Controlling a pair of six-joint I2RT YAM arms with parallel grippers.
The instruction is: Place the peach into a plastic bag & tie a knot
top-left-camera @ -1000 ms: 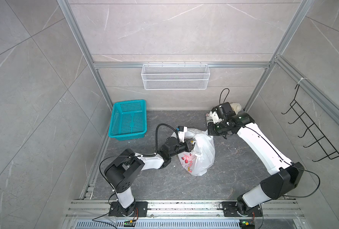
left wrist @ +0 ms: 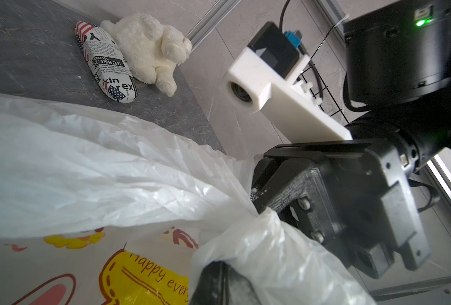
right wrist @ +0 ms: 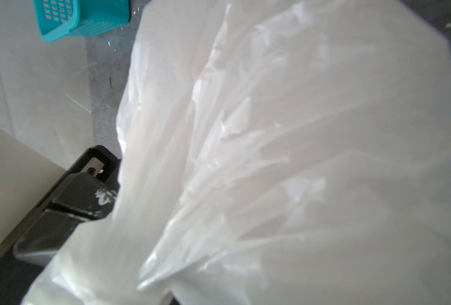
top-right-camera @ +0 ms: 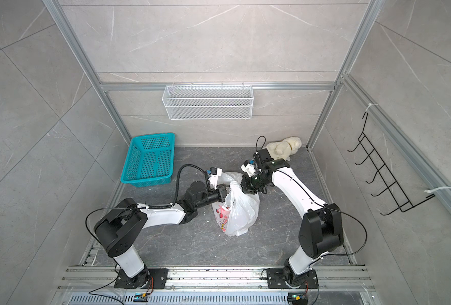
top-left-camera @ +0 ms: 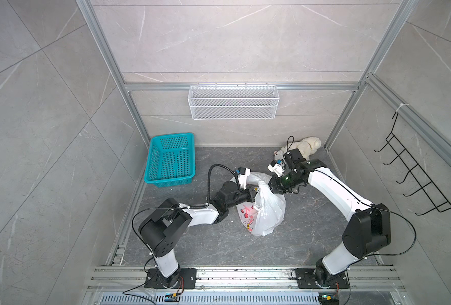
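The white plastic bag (top-left-camera: 271, 213), with pink and yellow print, stands bunched between my two grippers. My left gripper is shut, and a twisted band of the bag passes over its fingers; whether any film is pinched between them is hidden. My right gripper (top-left-camera: 275, 185) is at the bag's upper right, touching the film. In the left wrist view its fingers (left wrist: 292, 189) reach to the gathered strand, and in the right wrist view the film covers most of the gripper, so how far its fingers stand apart cannot be made out. No peach shows in any view.
A teal basket (top-left-camera: 190, 175) stands at the back left. At the back right lie a cream plush toy (left wrist: 143, 45) and a printed case (left wrist: 103, 63). A white wire rack (top-left-camera: 233, 112) hangs on the back wall, black hooks (top-left-camera: 413, 170) on the right wall. The front floor is clear.
My right gripper has moved left and slightly down, closer to my left gripper and the bag's neck. The plush toy shows more now. The left arm has hardly moved.
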